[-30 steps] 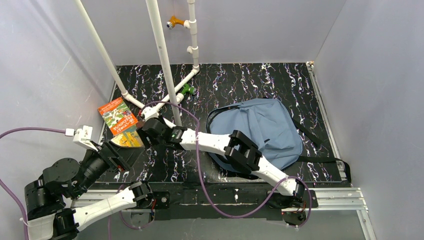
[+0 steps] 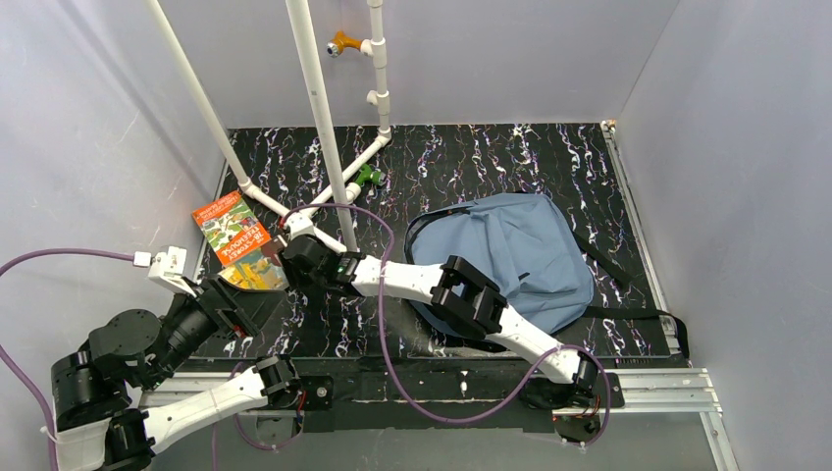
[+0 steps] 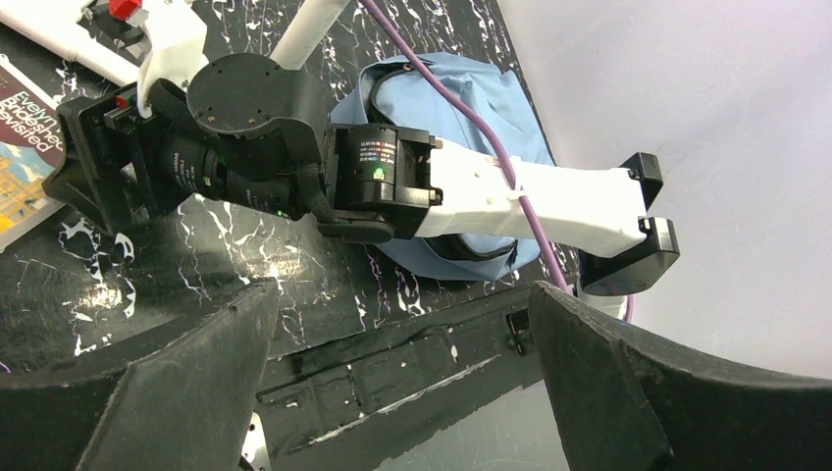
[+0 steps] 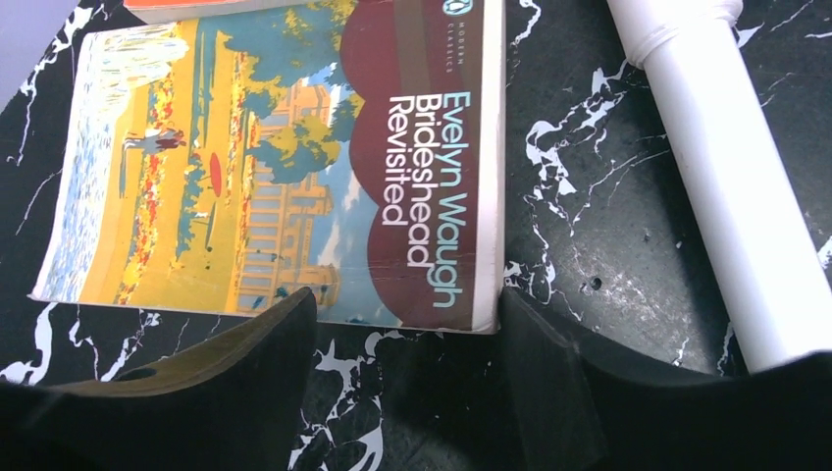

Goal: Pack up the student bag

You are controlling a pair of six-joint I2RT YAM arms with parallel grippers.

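Observation:
The paperback with the maroon end titled Brideshead Revisited (image 4: 285, 167) lies flat at the left of the floor. My right gripper has its fingers apart at the book's near edge by the spine corner, the fingertips looking close to the edge; contact cannot be told. An orange-and-green book (image 2: 231, 224) lies behind the paperback in the top view. On the right rests the blue bag (image 2: 530, 250), lying down, partly behind my right arm; its inside is hidden. At the front left my left gripper (image 2: 235, 310) stands open, nothing between its fingers.
White pipes (image 2: 319, 108) rise behind the books, and one pipe (image 4: 726, 186) runs along the floor close to the spine side. A green valve (image 2: 368, 177) sits on the pipework. Bag straps (image 2: 628, 313) trail right. The rear floor right of the pipes is clear.
My right gripper has shifted slightly to the right across the book's end, uncovering a bit more of its yellow part. The left arm has barely moved. Books and bag look unmoved.

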